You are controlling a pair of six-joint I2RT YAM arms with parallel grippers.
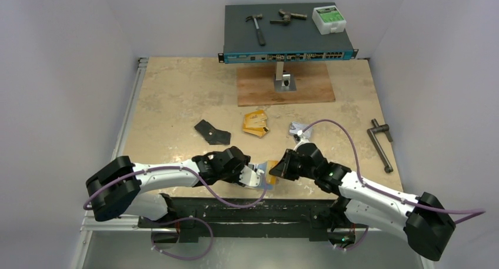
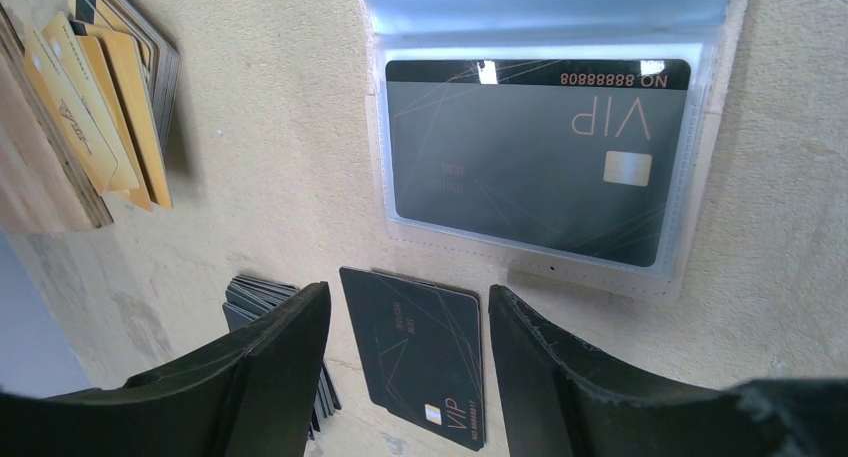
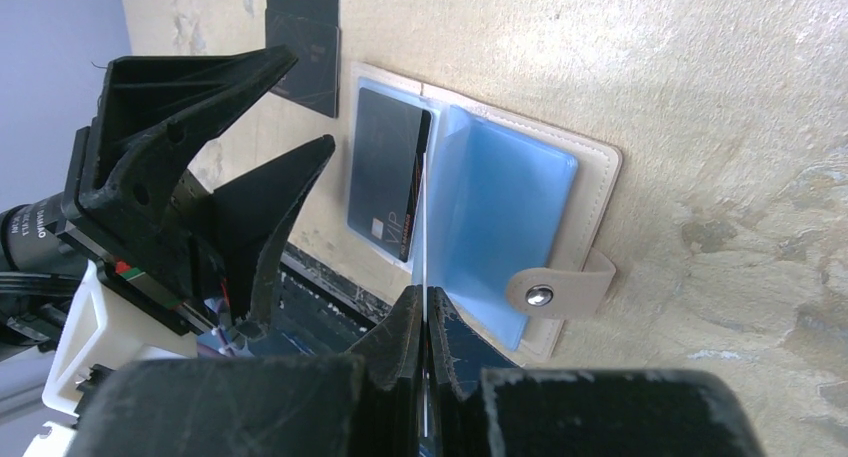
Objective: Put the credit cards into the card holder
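The card holder [image 3: 590,167] lies spread on the table, with blue-tinted clear pockets and a snap strap. A black VIP card [image 2: 530,167] sits in one clear pocket. My right gripper is shut on a thin card, seen edge-on in the right wrist view above the holder; from the top this gold card [image 1: 272,172] shows its face. Beside the holder, my left gripper stands part open with nothing held. Below its fingers, black cards [image 2: 420,362] rest on the table. Gold cards [image 1: 255,123] and silver cards [image 1: 300,129] lie farther back.
At the back, a network switch [image 1: 253,30] stands raised over a wooden board [image 1: 253,89], bearing hammers and a white box [image 1: 329,20]. A dark metal tool [image 1: 381,145] lies near the right edge. The table's left part is free.
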